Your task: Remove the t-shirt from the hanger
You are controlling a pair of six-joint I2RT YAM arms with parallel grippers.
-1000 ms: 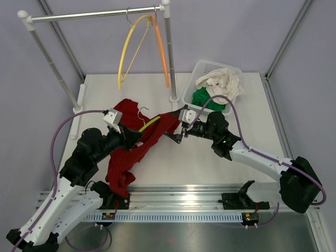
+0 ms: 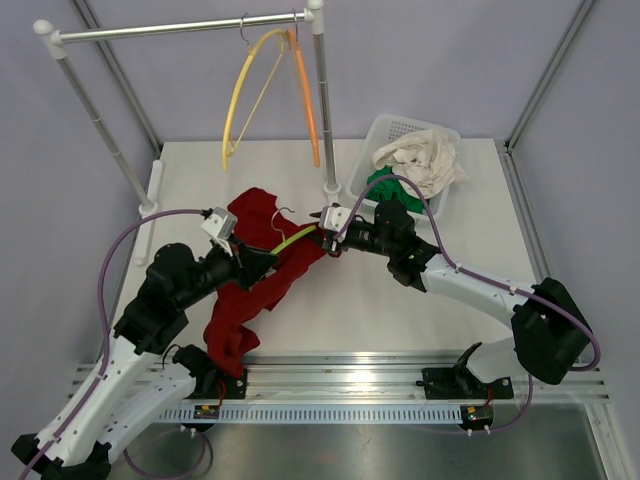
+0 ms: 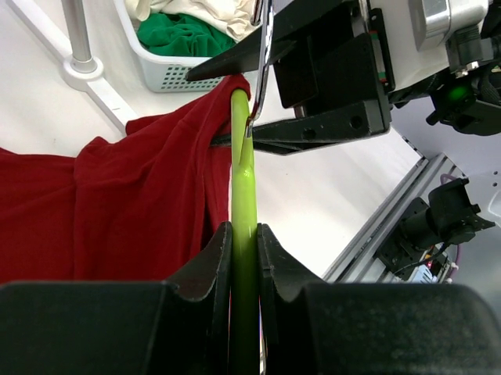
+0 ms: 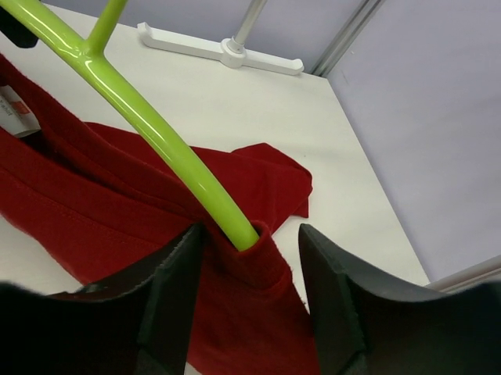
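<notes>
A red T-shirt (image 2: 255,300) hangs and lies below a green hanger (image 2: 298,236); in the right wrist view the hanger's end (image 4: 172,152) runs into a fold of red cloth (image 4: 266,273). My left gripper is shut on the green hanger's bar, seen vertical in the left wrist view. My right gripper is part open around the shirt's edge at the hanger's tip, one finger either side of the cloth; in the left wrist view its fingers straddle that red corner.
A white basket (image 2: 400,140) with green and white cloths stands at the back right. A rack (image 2: 160,30) holds yellow and orange hangers above the rear of the table. The table's front right is clear.
My right gripper has moved left onto the shirt's edge at the hanger's tip. The left gripper and the green hanger have shifted slightly.
</notes>
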